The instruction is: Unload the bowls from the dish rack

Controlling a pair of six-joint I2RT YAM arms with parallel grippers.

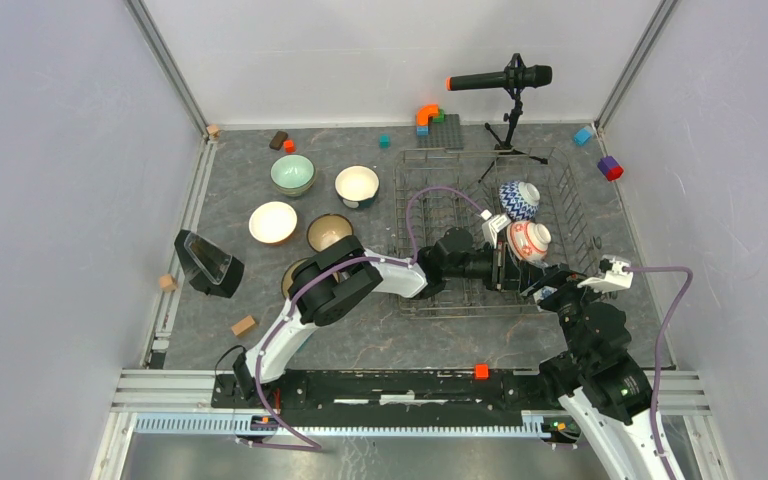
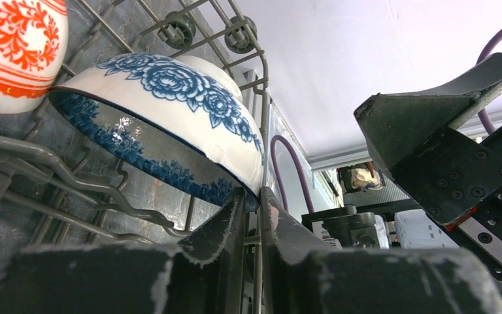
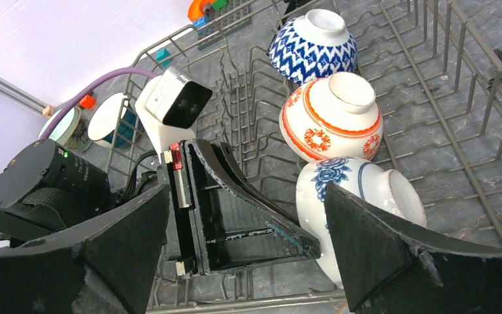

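Observation:
In the wire dish rack (image 1: 438, 308) three bowls sit tilted: a blue zigzag bowl (image 3: 310, 52), an orange-patterned bowl (image 3: 330, 131) and a blue floral bowl (image 2: 183, 98) nearest the front. My left gripper is shut on the rim of the floral bowl. My right gripper stands open above the rack's front right, with the left gripper and part of the floral bowl between and beyond its fingers. In the top view both grippers crowd over the floral bowl, hiding much of it.
Several bowls, including a green one (image 1: 292, 170) and white ones (image 1: 273, 222), rest on the counter left of the rack. A microphone stand (image 1: 510, 110) stands behind the rack. Small blocks lie round the edges. The front counter is mostly clear.

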